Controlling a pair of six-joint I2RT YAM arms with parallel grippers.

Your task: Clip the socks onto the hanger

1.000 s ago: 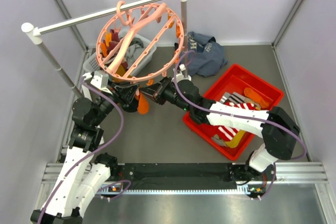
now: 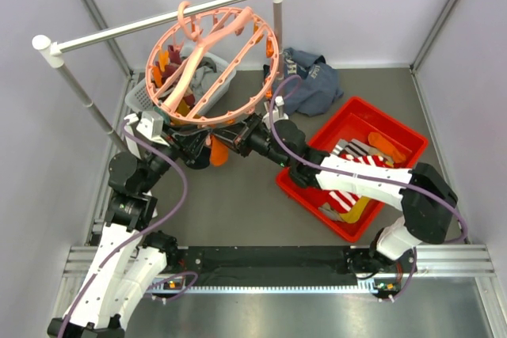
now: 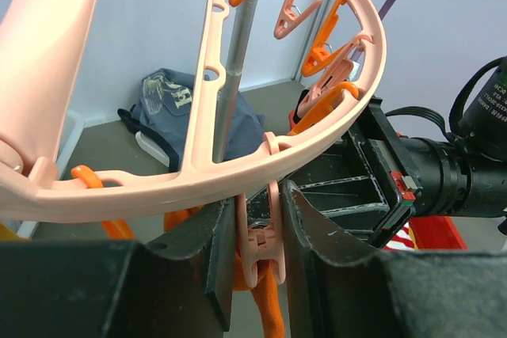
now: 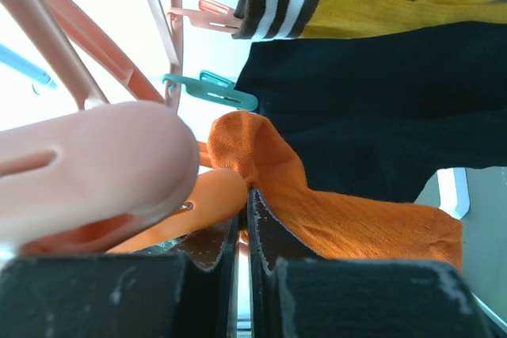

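The pink round hanger (image 2: 242, 104) hangs from the metal bar. In the left wrist view my left gripper is shut on a pink clip (image 3: 261, 247) under the ring, with orange cloth behind it. My right gripper is shut at an orange sock (image 4: 348, 223), beside an orange clip (image 4: 182, 211); whether cloth lies between its fingertips is hard to see. A black sock (image 4: 356, 100) and yellow socks (image 4: 396, 17) hang from other clips in the right wrist view.
A red bin (image 2: 410, 132) of socks is at right. A white basket (image 2: 142, 93) stands behind the hanger, and a blue-grey garment (image 2: 309, 85) lies at the back. The front floor is clear.
My right arm has shifted slightly, its gripper closer under the ring by the left one. The left arm has barely moved.
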